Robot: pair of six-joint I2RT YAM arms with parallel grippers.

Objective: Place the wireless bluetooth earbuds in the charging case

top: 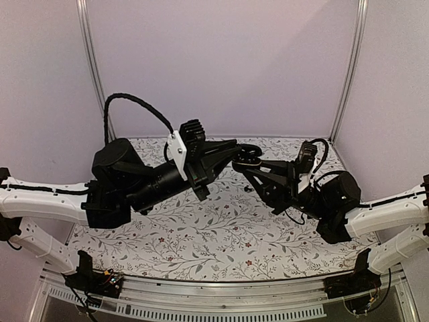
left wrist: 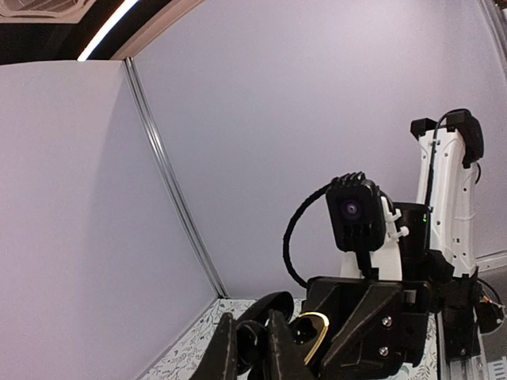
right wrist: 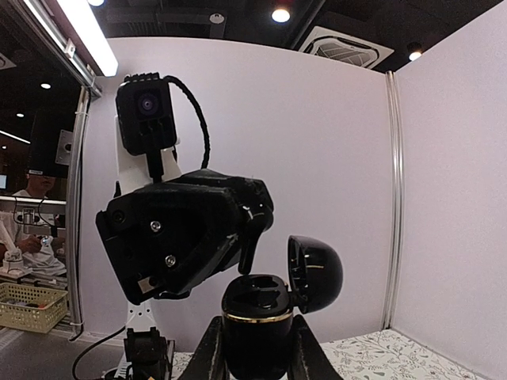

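The black charging case [top: 247, 162], with a gold line round its rim, is held up in the air by my right gripper, which is shut on its body. In the right wrist view its lid [right wrist: 321, 273] stands open to the right. My left gripper [top: 236, 145] has its tips just above the case's open side. It is shut on a small dark piece, seemingly an earbud [left wrist: 251, 342], though black against black hides its outline. A small black item, likely the other earbud [top: 248, 189], lies on the patterned table. The inside of the case is not clear.
The floral tabletop [top: 188, 235] is otherwise bare, with open room around both arms. Pale panels [top: 221, 67] close off the back and sides. A yellow basket [right wrist: 33, 305] sits far off outside the booth.
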